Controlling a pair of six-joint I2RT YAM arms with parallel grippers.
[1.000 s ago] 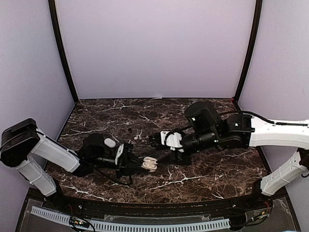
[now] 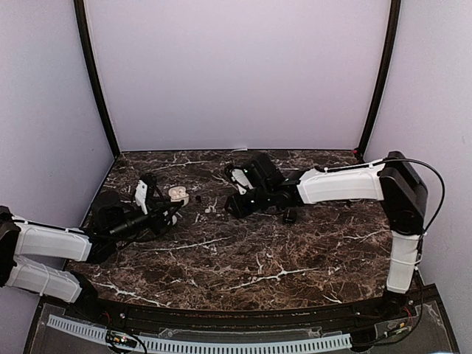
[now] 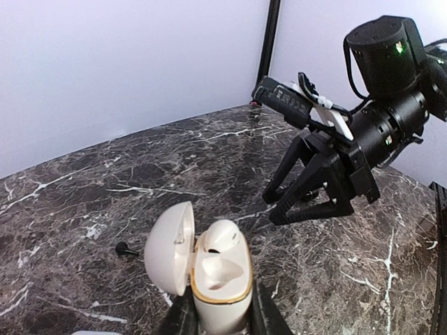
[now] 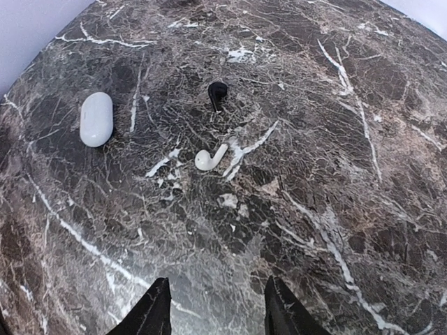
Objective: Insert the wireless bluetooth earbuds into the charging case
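My left gripper [image 2: 169, 204] holds the open white charging case [image 3: 222, 272], lid upright, shut on it at the left of the top view. A white earbud [image 4: 206, 159] lies on the marble table, with a small black piece [image 4: 217, 91] behind it. My right gripper is above the table to the right of the earbud, its fingers apart with nothing between them. A white rounded object [image 4: 97, 119], seen from above, lies left of the earbud.
The dark marble table [image 2: 258, 273] is clear across the front. Walls stand at the back and both sides. A dark object [image 2: 290, 217] is under the right arm.
My left gripper has moved back and to the left with the case. My right gripper has moved back and left, away from the front, toward the loose earbud.
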